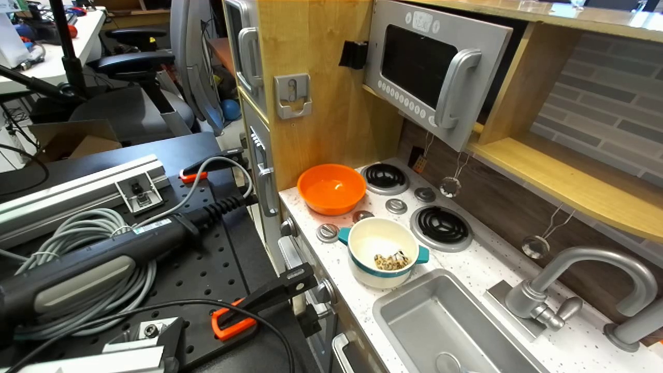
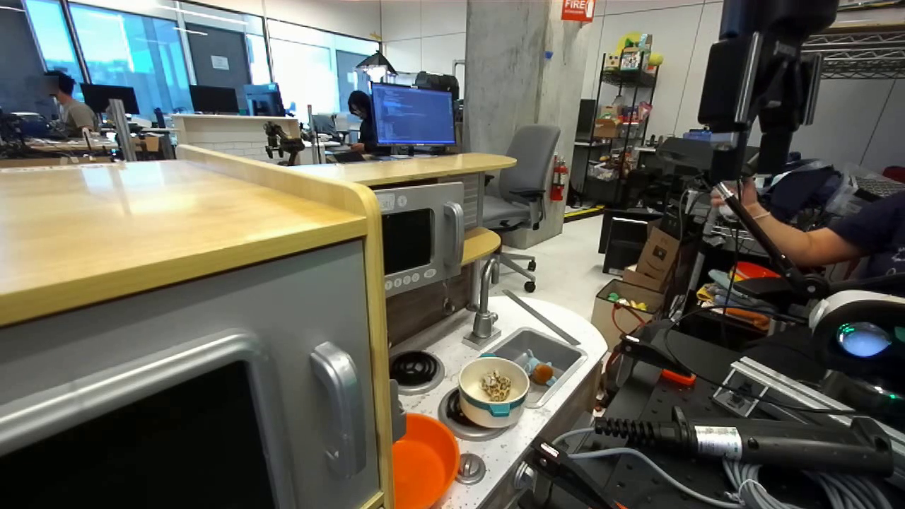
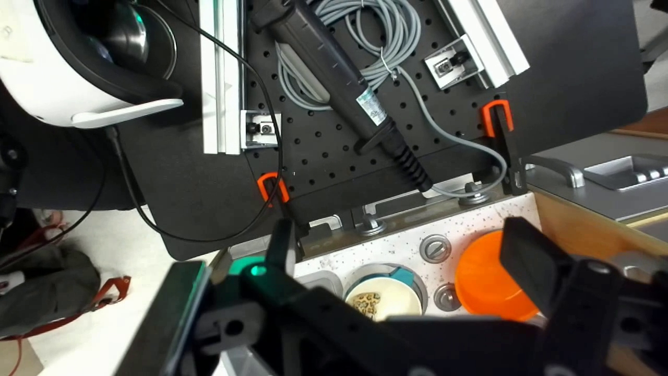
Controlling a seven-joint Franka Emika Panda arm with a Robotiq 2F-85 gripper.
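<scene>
My gripper is open in the wrist view, its fingers wide apart with nothing between them. It hangs high above the work table and the toy kitchen's edge; in exterior view 2 it shows at the upper right. A cream pot with teal handles stands on the counter, partly over a burner, with a leopard-patterned thing inside. Beside the pot is an empty orange bowl. In exterior view 2 a blue and brown toy lies in the grey sink.
The faucet rises behind the sink, and the microwave overhangs the counter's back. Coiled grey cable, a black tool and orange-tipped clamps crowd the black table. A tall wooden cabinet stands next to the bowl.
</scene>
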